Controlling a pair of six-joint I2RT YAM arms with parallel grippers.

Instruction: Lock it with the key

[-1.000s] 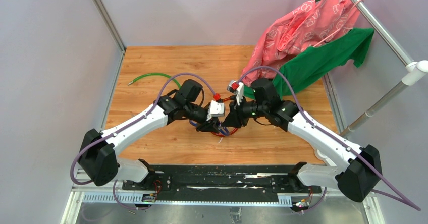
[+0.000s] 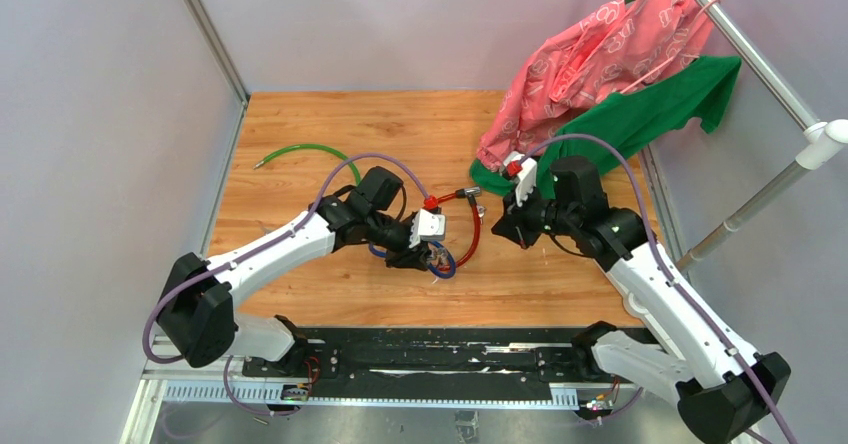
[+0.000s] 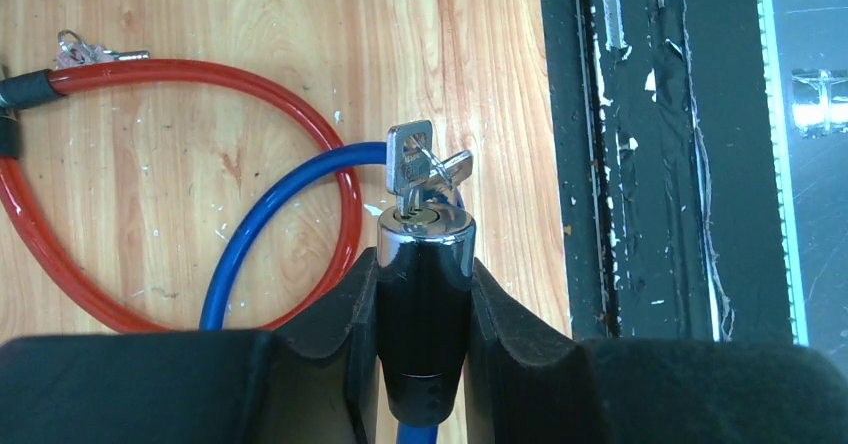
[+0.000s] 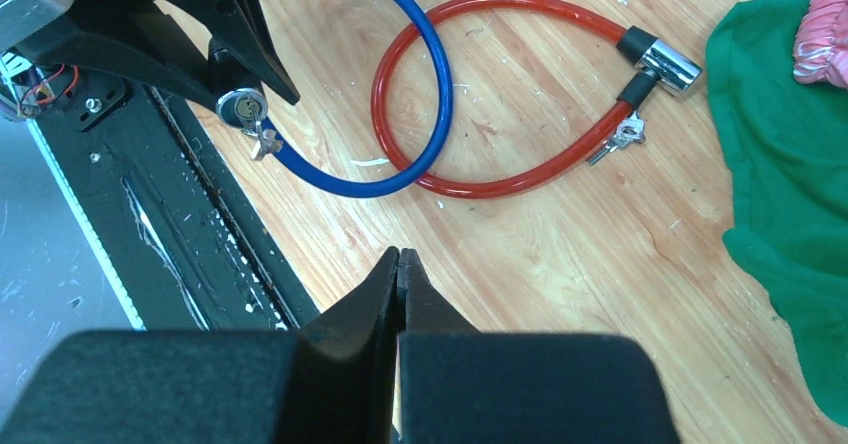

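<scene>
In the left wrist view my left gripper is shut on the blue lock's (image 3: 422, 374) upright cylinder, a key (image 3: 407, 154) standing in its top and a second key hanging from the ring. The blue cable (image 4: 440, 94) loops over the red lock's cable (image 4: 520, 184), whose head (image 4: 670, 64) and keys (image 4: 625, 134) lie on the table. My right gripper is shut with nothing between its fingertips, off to the right of the left one and apart from the keys.
Green cloth (image 2: 650, 114) and pink cloth (image 2: 590, 54) cover the back right. A green cable (image 2: 300, 147) lies back left. Bare wood (image 2: 300, 124) shows at the back and front; a dark rail (image 2: 430, 344) runs along the front edge.
My right arm has drawn back to the right, away from my left gripper and the blue lock, uncovering more of the red cable. The left arm has barely moved.
</scene>
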